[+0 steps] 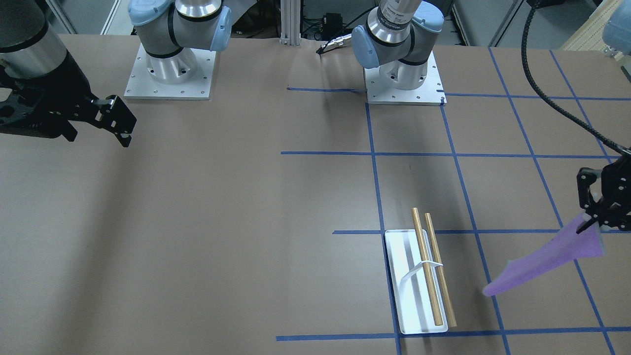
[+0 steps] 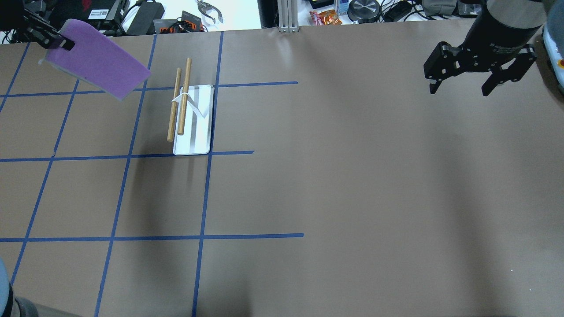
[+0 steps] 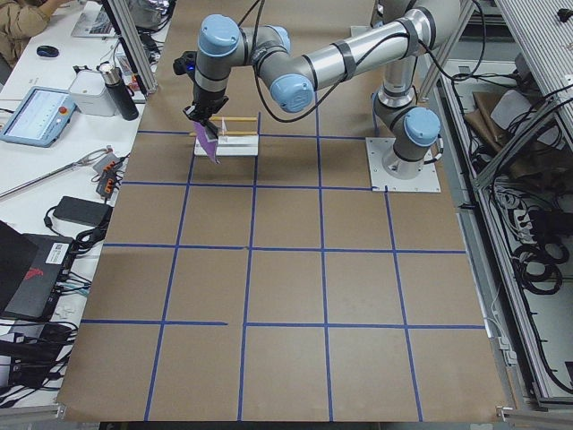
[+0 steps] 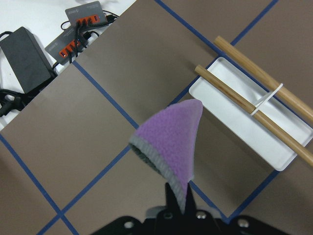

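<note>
A purple cloth (image 1: 547,254) with a grey edge hangs from the gripper (image 1: 591,219), which is shut on it. From above, the cloth (image 2: 103,60) stretches out beside a white tray (image 2: 195,137). In the left wrist view the cloth (image 4: 171,137) rises from between the fingers, left of the tray (image 4: 222,112). Two wooden sticks (image 1: 432,296) lie lengthwise over the tray, with a thin white piece (image 4: 266,98) across them.
A second black gripper (image 2: 478,63) is parked on the opposite side. Cables, a power brick (image 4: 27,58) and other electronics line the table edge. The middle of the taped table is clear.
</note>
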